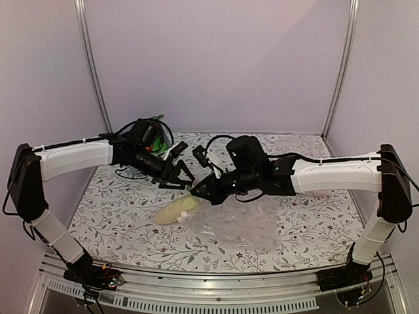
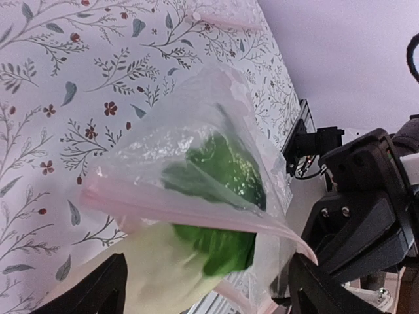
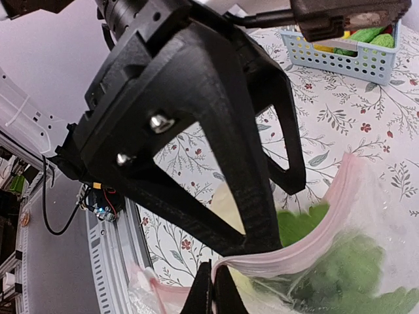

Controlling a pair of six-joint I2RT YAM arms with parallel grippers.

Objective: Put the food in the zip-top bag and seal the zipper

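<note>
A pale long vegetable with green leaves (image 1: 171, 212) lies low at the mouth of the clear, pink-edged zip bag (image 1: 232, 226); in the left wrist view its green part (image 2: 216, 170) shows behind the plastic and its pale body (image 2: 150, 268) sticks out below. My left gripper is open, its fingers apart over the pale part, beside the bag's rim. My right gripper is shut on the bag's pink edge, close against the left gripper.
A pale blue basket of toy produce stands at the back left, partly behind the left arm. More clear plastic lies at the back right. The front left of the table is clear.
</note>
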